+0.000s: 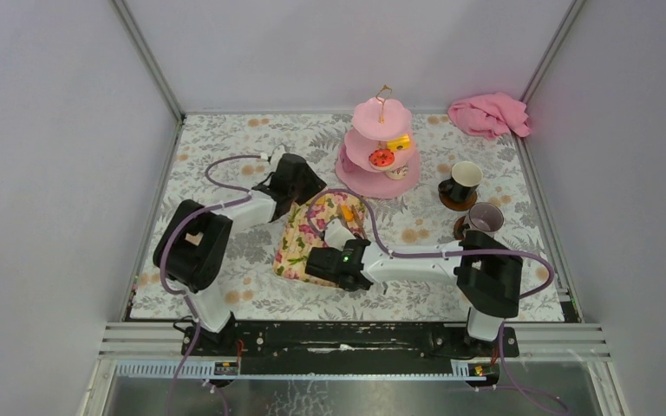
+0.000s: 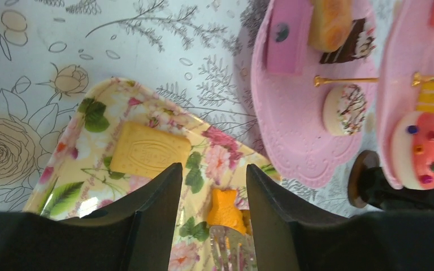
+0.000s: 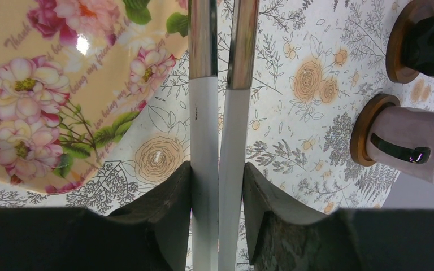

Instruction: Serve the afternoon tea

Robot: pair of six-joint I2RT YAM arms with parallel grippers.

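Note:
A floral tray (image 1: 290, 260) lies at the table's middle. On it are a pale yellow cookie (image 2: 150, 149) and an orange piece (image 2: 225, 210), the latter at the metal tips of the tongs (image 3: 203, 124). My right gripper is shut on the tongs' white handles. My left gripper hangs open over the tray, nothing between its fingers. Behind the tray stands the pink tiered stand (image 1: 380, 118), holding cakes and pastries, among them a red-topped one (image 1: 381, 158).
Two mugs on wooden coasters, one dark (image 1: 465, 178), one mauve (image 1: 484, 217), stand at the right. A pink cloth (image 1: 490, 114) lies in the back right corner. The table's left side is clear.

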